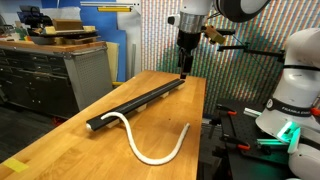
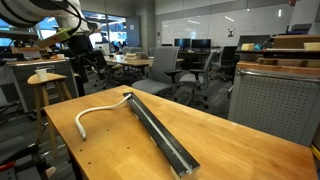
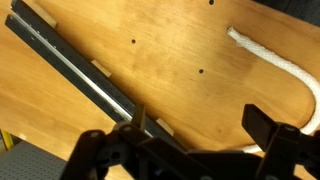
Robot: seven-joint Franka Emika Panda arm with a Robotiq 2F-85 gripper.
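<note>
A white rope [image 1: 148, 159] lies in a curve on the wooden table; one end rests against a long black channel [image 1: 135, 105]. In exterior view 2 the rope [image 2: 98, 110] reaches from the table's left part to the channel's [image 2: 160, 133] far end. My gripper [image 1: 185, 72] hangs above the table near that far end, pointing down. The wrist view shows the gripper open, its dark fingers wide apart with bare table between them. There the rope [image 3: 285, 65] passes on the right, partly hidden by a finger, and the channel [image 3: 80, 70] runs along the left.
The wooden table [image 2: 240, 135] is clear on the side of the channel away from the rope. A wooden stool [image 2: 45, 85] stands beside the arm. Office chairs [image 2: 165, 70] and a grey cabinet [image 1: 92, 75] are beyond the table.
</note>
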